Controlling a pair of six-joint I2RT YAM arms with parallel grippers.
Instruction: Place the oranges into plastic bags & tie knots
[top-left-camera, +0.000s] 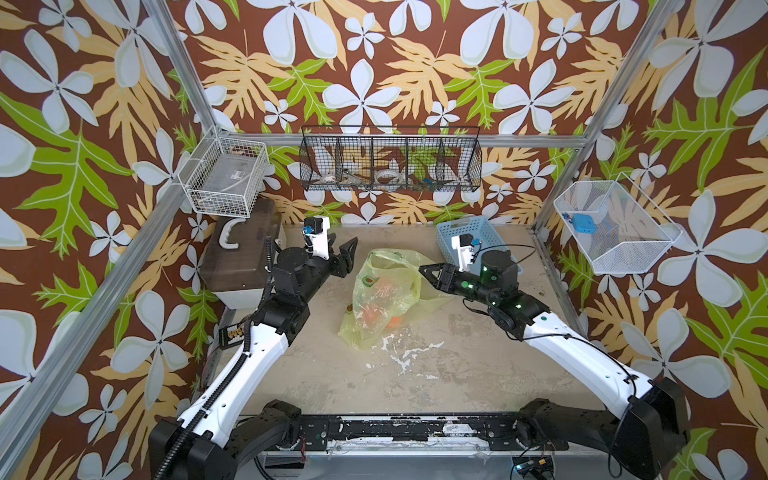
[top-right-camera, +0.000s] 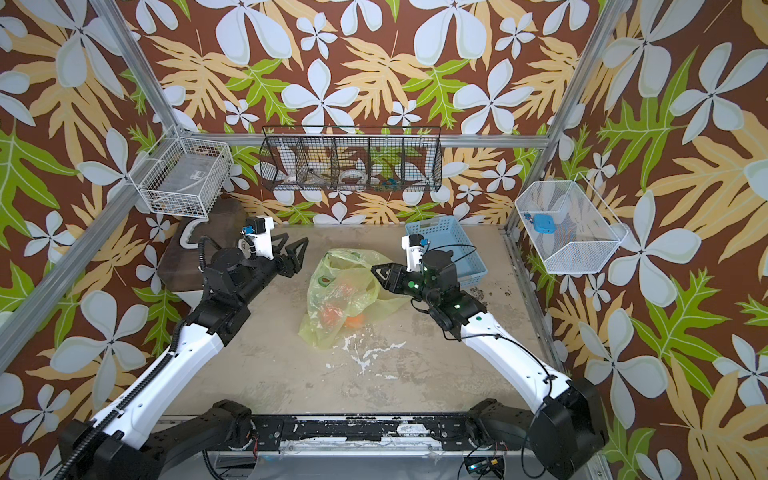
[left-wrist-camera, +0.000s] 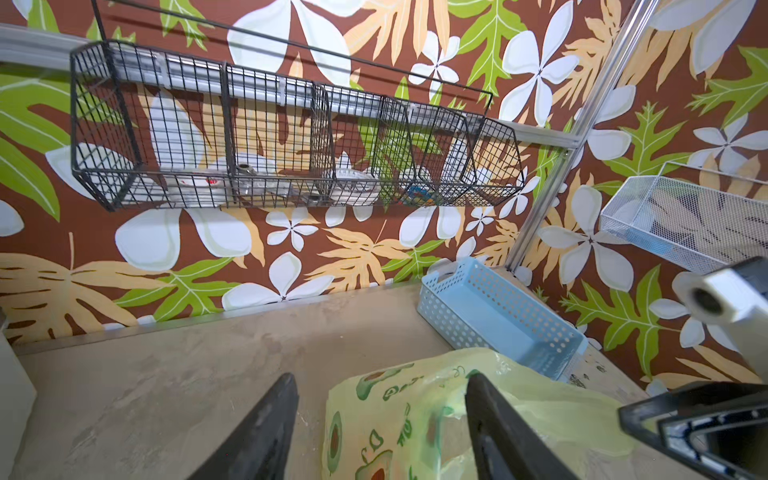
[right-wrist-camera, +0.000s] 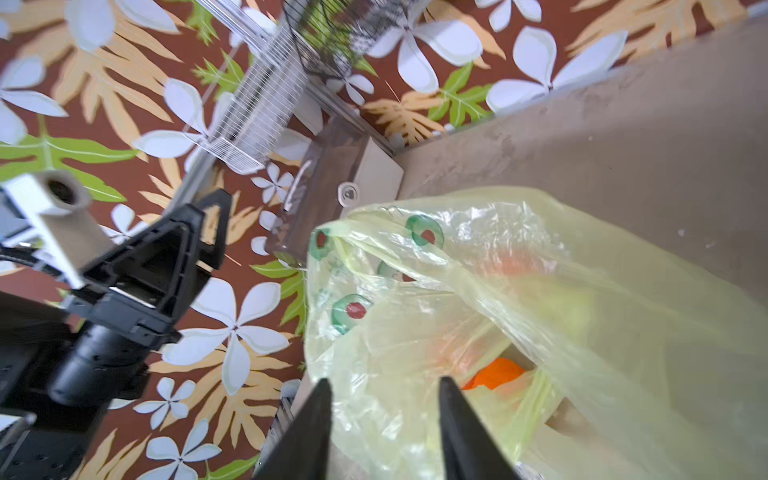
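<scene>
A thin yellow-green plastic bag (top-left-camera: 376, 308) lies on the table between my two arms, its mouth side loose toward the upper right. Oranges show as blurred patches through the film; one bright orange (right-wrist-camera: 496, 373) is clearer in the right wrist view. Off the bag's upper left, my left gripper (top-left-camera: 349, 257) is open, with the bag (left-wrist-camera: 376, 424) beyond its fingers. At the bag's right edge, my right gripper has its fingers part open, with film visible in the gap. Whether the film passes between the fingers or only lies behind them is unclear.
A blue plastic basket (top-left-camera: 472, 240) stands at the back right, behind my right arm. A brown-lidded box (top-left-camera: 232, 256) sits at the back left. Wire racks hang on the wall. White scuffs mark the table front (top-left-camera: 408, 352), which is clear.
</scene>
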